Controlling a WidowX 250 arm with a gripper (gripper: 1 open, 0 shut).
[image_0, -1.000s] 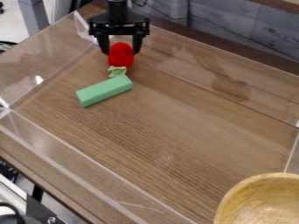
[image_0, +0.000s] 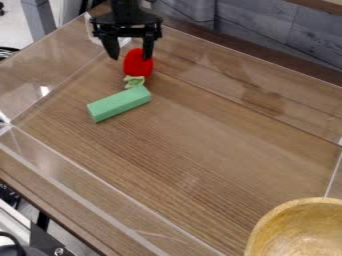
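My black gripper (image_0: 127, 45) is at the top of the camera view, open, with its fingers around the back of a red object (image_0: 138, 64). The red object has a small pale green part at its front and rests on the wooden table. Whether the fingers touch it is unclear.
A green block (image_0: 119, 103) lies in front of the red object. A yellow bowl (image_0: 301, 230) sits at the bottom right. The middle and right of the table (image_0: 214, 150) are otherwise clear. The table's edge runs along the lower left.
My gripper has moved left from where it was a second ago, above and behind the red object. The red object appears to stay about in place.
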